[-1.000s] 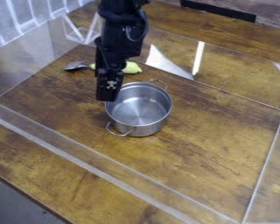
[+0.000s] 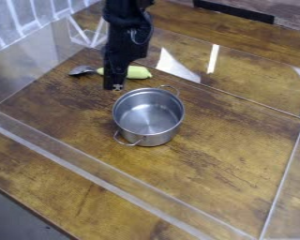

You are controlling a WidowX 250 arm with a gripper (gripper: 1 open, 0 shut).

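Note:
A steel pot (image 2: 149, 120) with wire handles sits near the middle of the wooden table. Above and behind its left rim is my dark gripper (image 2: 115, 81), shut, with nothing visible between its fingers. Behind it, a pale yellow-green object (image 2: 138, 72), like a corn cob or squash, lies on the table. A silver spoon (image 2: 82, 70) lies to the left of that, partly hidden by the gripper.
Clear plastic walls (image 2: 78, 157) border the work area. The wooden table (image 2: 221, 141) is bare to the right of the pot and at the front.
My gripper has moved back from over the pot's left rim, uncovering more of the pot and the yellow-green object. The objects on the table have stayed put.

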